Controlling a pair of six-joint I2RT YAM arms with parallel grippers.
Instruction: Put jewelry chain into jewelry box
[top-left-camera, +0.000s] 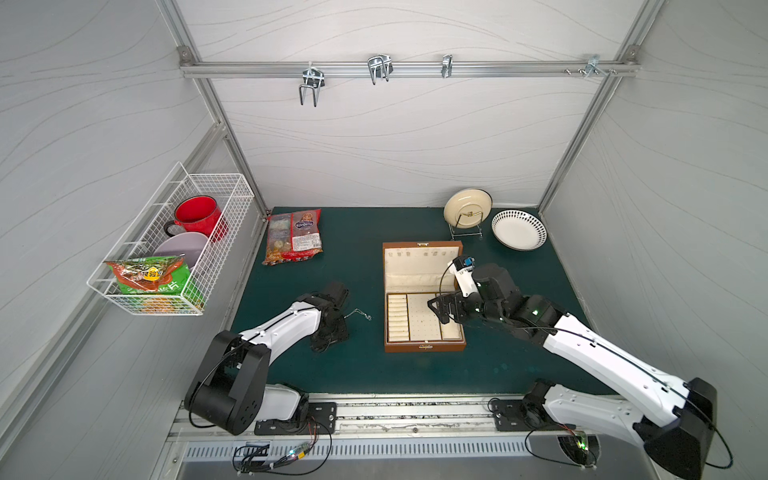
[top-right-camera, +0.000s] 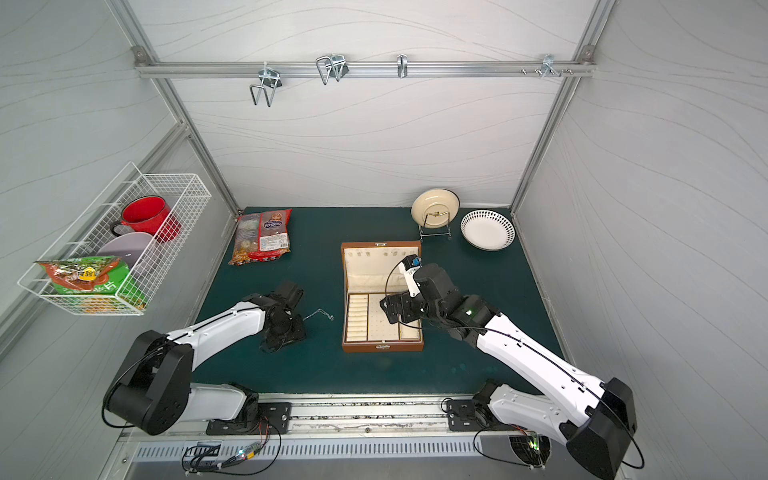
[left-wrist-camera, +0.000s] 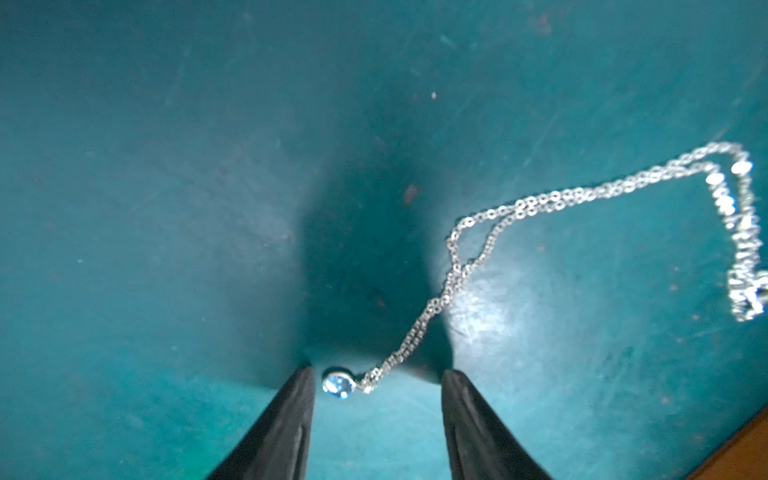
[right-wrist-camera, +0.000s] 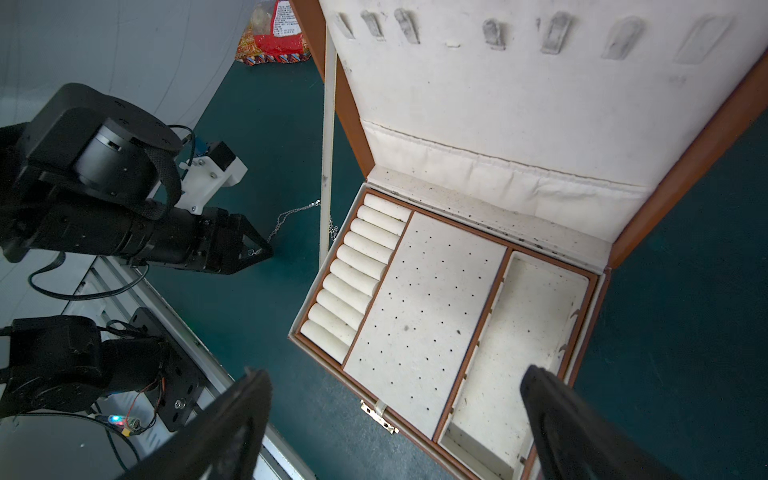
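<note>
A thin silver chain with a small blue stone at one end lies on the green table. In the left wrist view its stone end is between the parted fingertips of my left gripper, nearer the left one. From above, the left arm hides part of the chain. The brown jewelry box stands open to the right of the chain, its lid raised. It has ring rolls, a flat pad and an empty tray. My right gripper hangs open over the box, nothing between its fingers.
A red snack bag lies at the back left. At the back right are a cream plate on a stand and a white bowl. A wire basket hangs at left. Table between chain and box is clear.
</note>
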